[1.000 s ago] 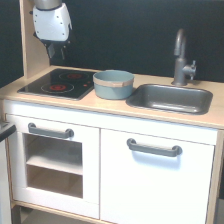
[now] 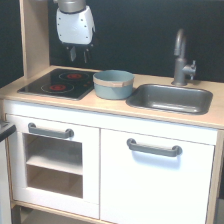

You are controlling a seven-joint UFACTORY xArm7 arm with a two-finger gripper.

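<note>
My gripper (image 2: 78, 53), below a white wrist housing, hangs in the air above the black stovetop at the upper left. Its dark fingers blur into the dark back wall, so how far apart they stand is unclear. No object shows hanging from it. A blue-grey pot (image 2: 113, 88) sits on the wooden counter between the stovetop (image 2: 57, 82) and the sink, lower than the gripper and to its right.
A grey sink (image 2: 172, 98) with a tall faucet (image 2: 180, 58) takes up the counter's right side. Below are a white cabinet door with a dark handle (image 2: 154, 148) and an oven door with another handle (image 2: 50, 131). A wooden post (image 2: 36, 40) rises at left.
The gripper has moved to the right, from near the wooden post to over the stovetop's right part. The pot, sink and doors look unchanged.
</note>
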